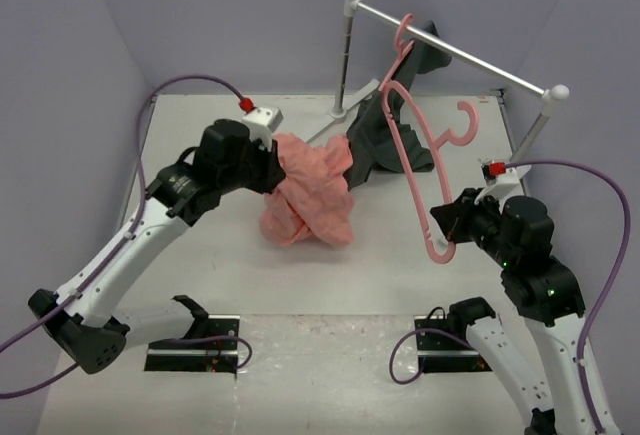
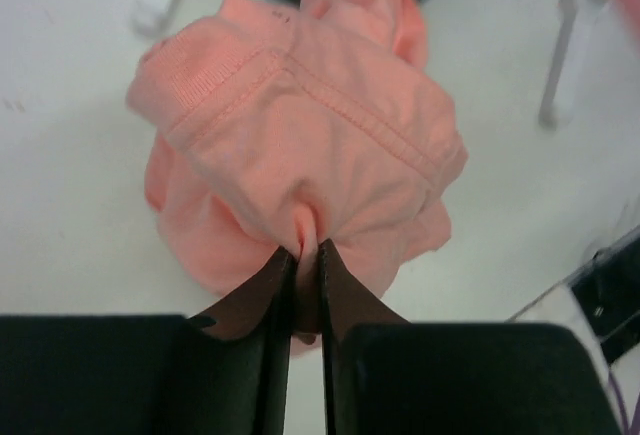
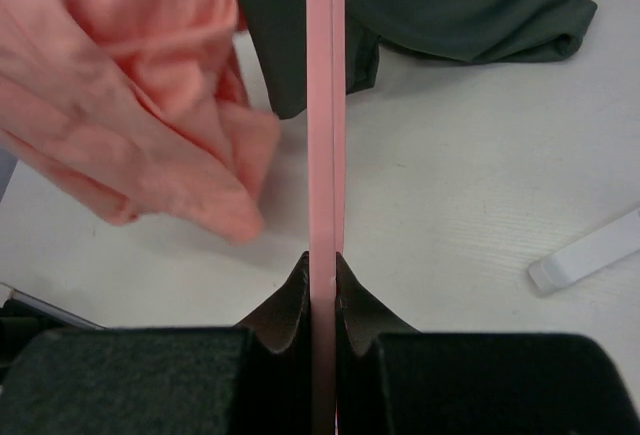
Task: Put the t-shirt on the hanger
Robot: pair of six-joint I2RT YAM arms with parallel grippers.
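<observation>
The pink t-shirt (image 1: pixel 315 190) hangs bunched from my left gripper (image 1: pixel 272 177), left of the table's middle. In the left wrist view the fingers (image 2: pixel 255 300) pinch a narrow fold of the shirt (image 2: pixel 320 125). A pink hanger (image 1: pixel 402 150) is held up on the right side, with my right gripper (image 1: pixel 452 223) shut on its lower end. Seen from the right wrist, the hanger's bar (image 3: pixel 322 135) runs straight up between the fingers, and the shirt (image 3: pixel 140 85) is to its left. Shirt and hanger are apart in the top view.
A white rack (image 1: pixel 450 50) stands at the back right, its rail sloping over the table. From it a dark green garment (image 1: pixel 385 140) hangs on another pink hanger (image 1: pixel 402 35), behind the held hanger. The table's front middle (image 1: pixel 330 285) is clear.
</observation>
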